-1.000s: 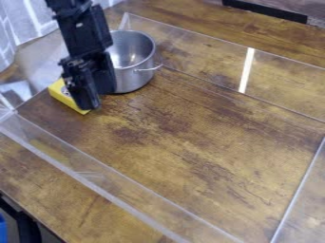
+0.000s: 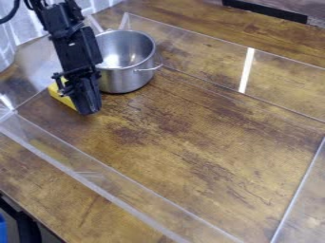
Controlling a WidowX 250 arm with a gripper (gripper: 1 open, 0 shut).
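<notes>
The black gripper [image 2: 79, 95] reaches down at the upper left over a small yellow object [image 2: 61, 95], its fingers low over it and largely covering it. It looks shut on that yellow object, though the dark fingers hide most of the contact. A steel pot [image 2: 127, 62] with side handles stands just behind and right of the gripper.
The wooden table [image 2: 203, 142] is clear across the middle and right. Clear panels or strips [image 2: 114, 190] run along its sides. A dark opening [image 2: 279, 11] is at the back right edge.
The gripper has come down and slightly left onto the yellow object, and its fingers have drawn closer together. The pot has stayed in place.
</notes>
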